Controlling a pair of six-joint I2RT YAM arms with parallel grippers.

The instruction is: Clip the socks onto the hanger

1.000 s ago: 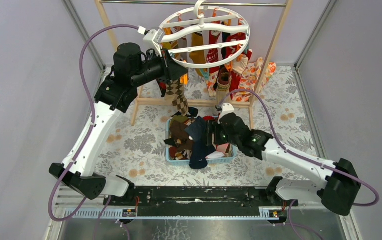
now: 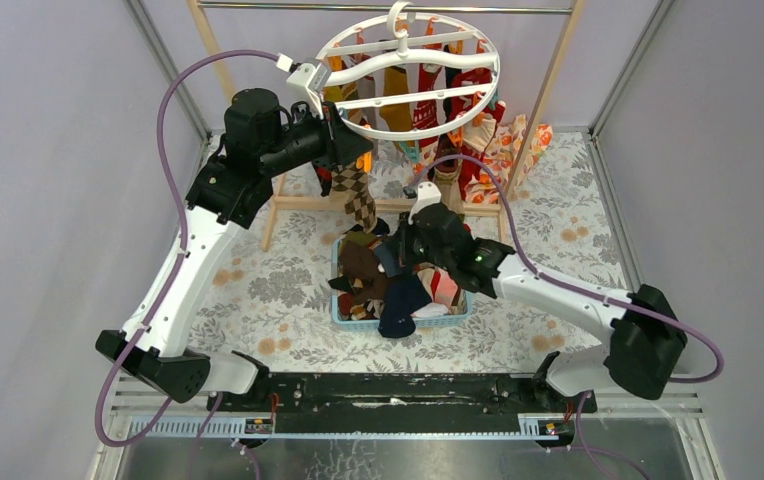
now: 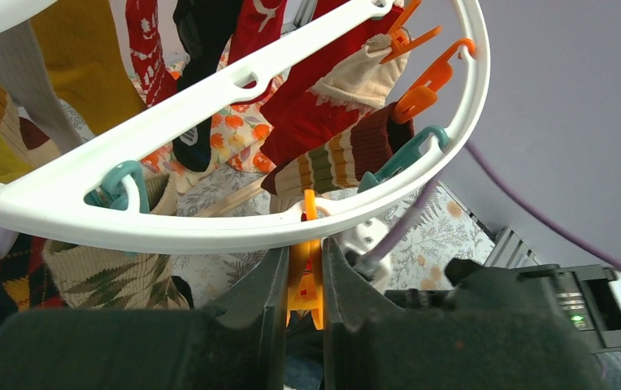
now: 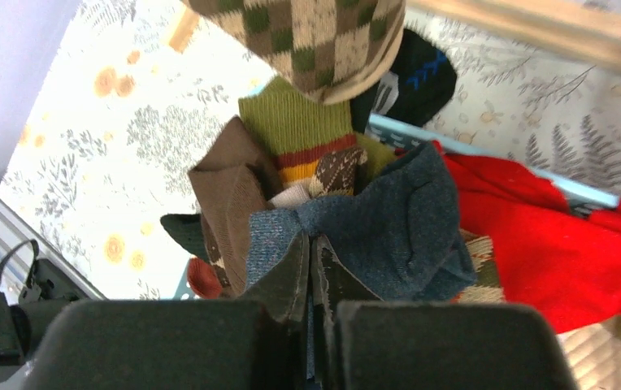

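Observation:
Under the white round hanger (image 2: 470, 118), my left gripper is shut on an orange clip (image 3: 306, 299) hanging from the front rim. Nothing shows between that clip's ends. Below, a dark blue sock (image 4: 397, 223) lies on the pile in the light blue basket (image 2: 443, 321). My right gripper is shut with its tips against that sock's cloth; whether a fold is pinched is hidden. Several socks hang from other clips, among them a checkered one (image 2: 356, 196) left of the right gripper and a striped one (image 3: 344, 154).
A wooden stand (image 2: 548, 85) frames the hanger, with its low bar (image 2: 308, 203) behind the basket. Brown (image 4: 238, 195) and red (image 4: 527, 236) socks surround the blue one. The patterned floor (image 2: 568, 270) is clear on both sides of the basket.
My right gripper has moved left and inward over the blue sock, and its fingers have closed. The left arm has stayed in place at the clip.

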